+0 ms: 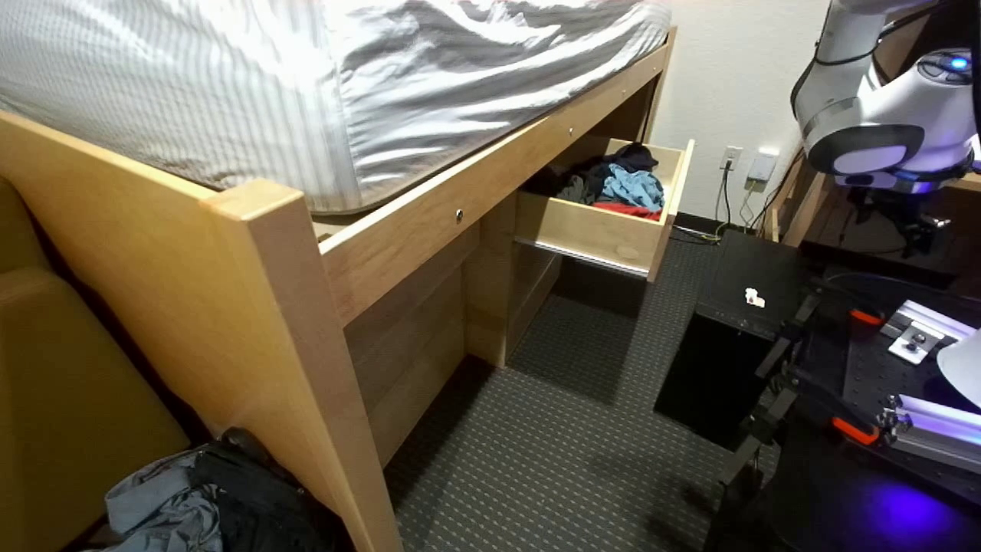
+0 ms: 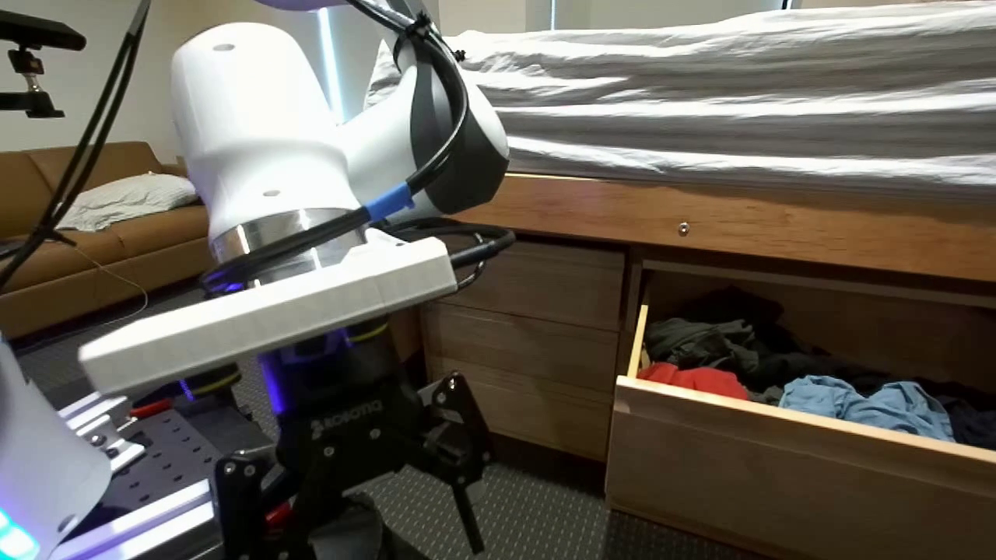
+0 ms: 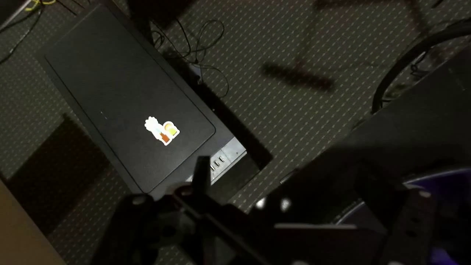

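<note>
My gripper (image 2: pixel 359 537) hangs under the white arm in exterior view 2, its black fingers spread wide and nothing visible between them. In exterior view 1 the gripper (image 1: pixel 908 225) is small and dark at the upper right, above the table end and away from the bed. The pulled-out wooden drawer (image 2: pixel 794 485) lies to its right in exterior view 2, well apart from it. Inside the drawer are a light blue cloth (image 2: pixel 864 406), a red cloth (image 2: pixel 696 379) and dark clothes (image 2: pixel 705 344). The wrist view is dim and shows a bit of the drawer's front at the lower left, but no clothes.
A black computer case (image 3: pixel 128 97) with a sticker stands on the carpet below me. Cables (image 3: pixel 198 48) lie beside it. The black table (image 1: pixel 846 497) carries metal rails. Dark clothing (image 1: pixel 221 497) lies by the bed's near post. Carpet (image 1: pixel 515 460) before the bed is clear.
</note>
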